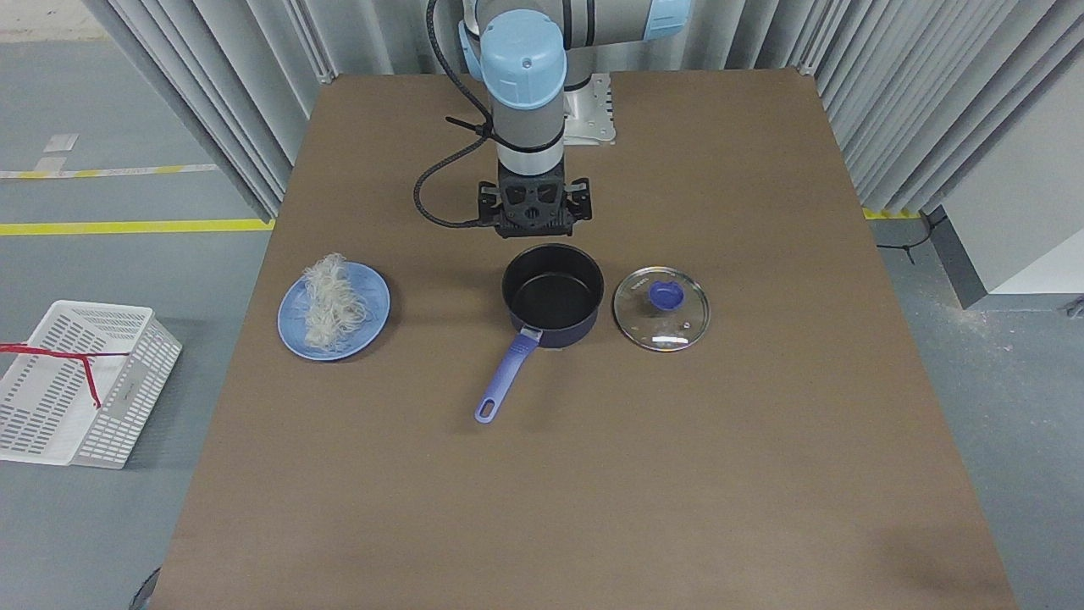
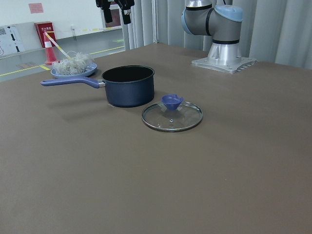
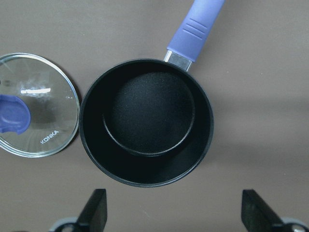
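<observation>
My gripper (image 1: pixel 534 208) hangs above and behind a dark blue saucepan (image 1: pixel 551 290) with a purple handle; in the wrist view its two fingers stand wide apart with nothing between them. The saucepan (image 3: pixel 145 121) is empty. A glass lid (image 1: pixel 640 315) with a purple knob lies flat beside it, to its right in the front view. To the pan's left sits a blue plate (image 1: pixel 371 295) holding a heap of pale, noodle-like strands (image 1: pixel 333 305).
The brown table (image 1: pixel 630 478) is clear at the front and along the right side. A white plastic basket (image 1: pixel 142 396) stands on the floor left of the table. The arm's base is at the back.
</observation>
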